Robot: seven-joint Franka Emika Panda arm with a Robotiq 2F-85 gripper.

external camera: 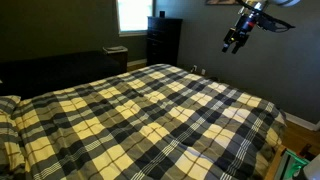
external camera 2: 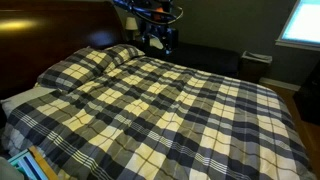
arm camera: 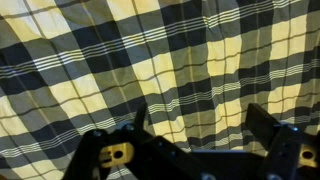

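Note:
A plaid comforter (external camera: 130,120) in navy, white and tan covers the whole bed and lies mostly flat, with small wrinkles. My gripper (external camera: 233,46) hangs high above the bed, at the upper right in the first exterior view. The second exterior view has the gripper (external camera 2: 163,48) at the top, over the bed's far part. From the wrist, the two dark fingers (arm camera: 138,122) stand wide apart at the bottom. The gripper is open, only the comforter (arm camera: 160,60) shows below it, and nothing is between its fingers.
Pillows (external camera 2: 75,68) in matching plaid lie against the dark wooden headboard (external camera 2: 50,32). A dark dresser (external camera: 163,42) stands beyond the bed, and a window (external camera 2: 302,22) is at the back right. The bed's surface is free of loose objects.

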